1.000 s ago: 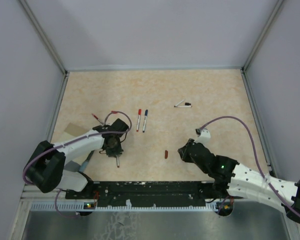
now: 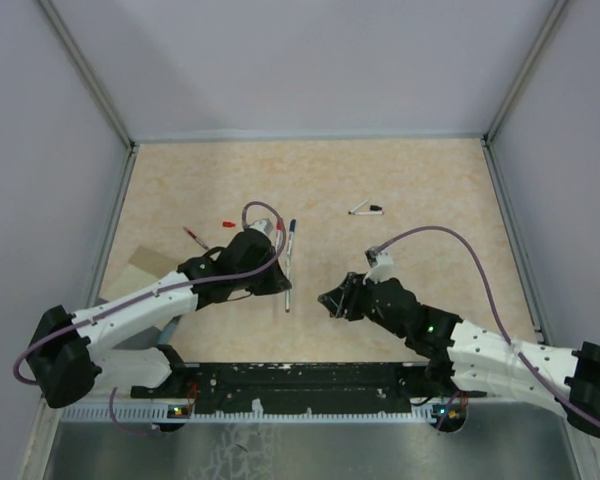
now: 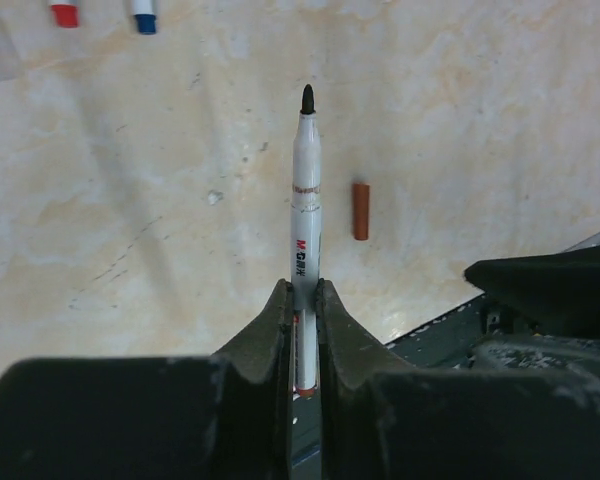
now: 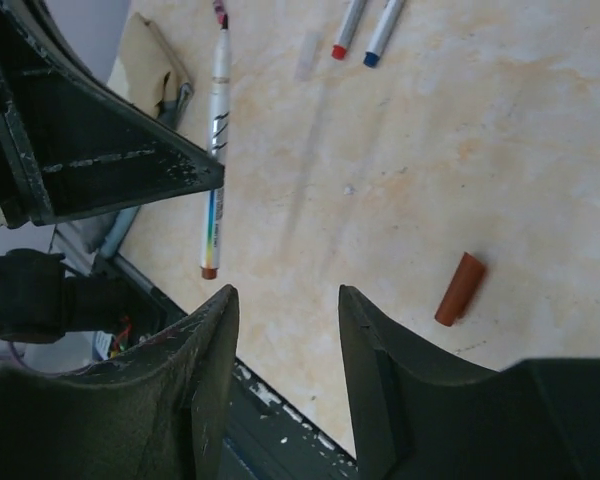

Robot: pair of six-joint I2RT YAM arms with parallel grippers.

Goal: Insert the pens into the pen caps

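Note:
My left gripper is shut on an uncapped white pen, held with its black tip pointing away in the left wrist view; it has come to the middle of the table in the top view. A brown cap lies on the table just right of the pen in that view. My right gripper is part open above the table near the cap, nothing between its fingertips. Red-capped and blue-capped pens lie farther back.
More pens and a black cap lie at the back right. A beige pouch is at the left. Much of the table's right side is bare.
My left arm has risen and moved rightward with the pen toward the middle. My right arm has moved left toward the middle.

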